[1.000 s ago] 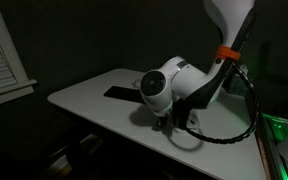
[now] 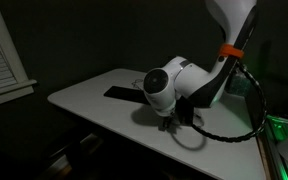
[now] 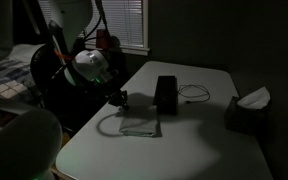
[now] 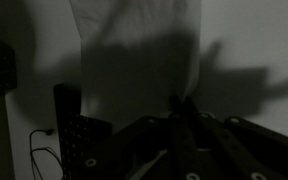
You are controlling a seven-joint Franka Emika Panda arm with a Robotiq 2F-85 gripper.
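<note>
A light, flat folded cloth [image 3: 139, 122] lies on the white table in exterior view 2. Dim light hides its finer detail. In the wrist view the cloth [image 4: 134, 70] reaches down toward my gripper, which is shut on its edge near the right side. Exterior view 1 has the gripper [image 2: 168, 126] low over the tabletop, with the arm hiding most of the cloth. From the other side, the gripper [image 3: 118, 99] is at the cloth's far left corner.
Beside the cloth lies a black keyboard [image 3: 165, 95], with a thin cable [image 3: 196, 94] past it. A tissue box [image 3: 248, 112] stands at the table's right edge.
The arm and gripper have shifted slightly to the right in exterior view 1. The keyboard has stayed where it was.
</note>
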